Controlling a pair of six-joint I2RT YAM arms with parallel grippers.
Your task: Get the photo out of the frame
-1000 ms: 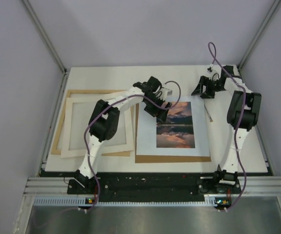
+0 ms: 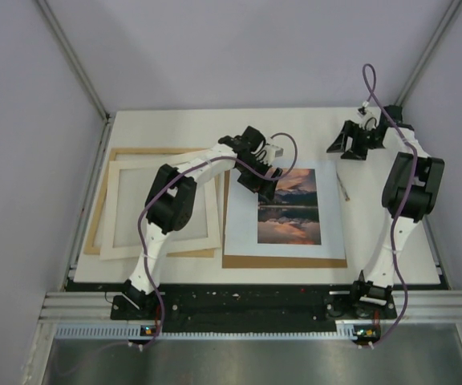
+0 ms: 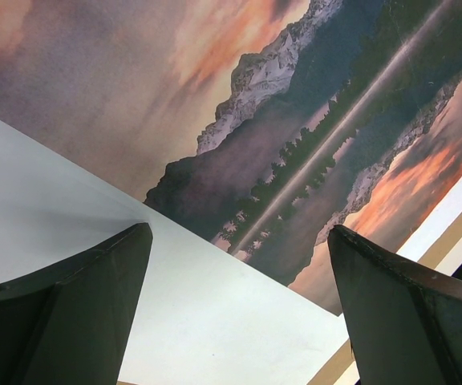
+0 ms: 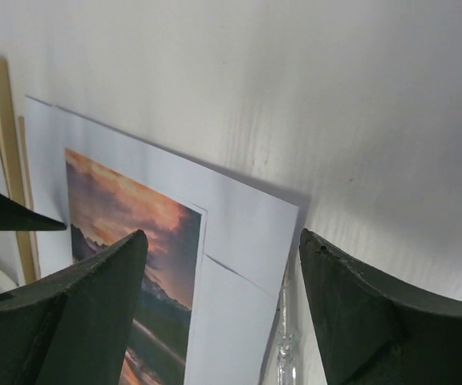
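Note:
The landscape photo point(image 2: 289, 215), in its white border sheet point(image 2: 331, 216), lies flat on a brown board point(image 2: 283, 262). To its left is the empty wooden frame point(image 2: 95, 220), with a pale inner frame point(image 2: 112, 204) slightly skewed over it. Over the photo's upper left part, my left gripper point(image 2: 257, 187) stands open; its spread fingers point(image 3: 87, 313) hold nothing. My right gripper point(image 2: 342, 150) is just beyond the sheet's upper right corner. In the right wrist view its fingers point(image 4: 359, 305) are apart, with the corner seen between them and nothing held.
A slim clear tool point(image 4: 288, 341) lies along the sheet's right edge. Bare white table point(image 2: 295, 124) is free behind the sheet and at the right. The table's front edge point(image 2: 239, 285) is close below the board.
My right gripper has shifted right, away from the sheet's corner, with most of that shift earlier. The left arm stays put, and photo and frame look nearly unchanged.

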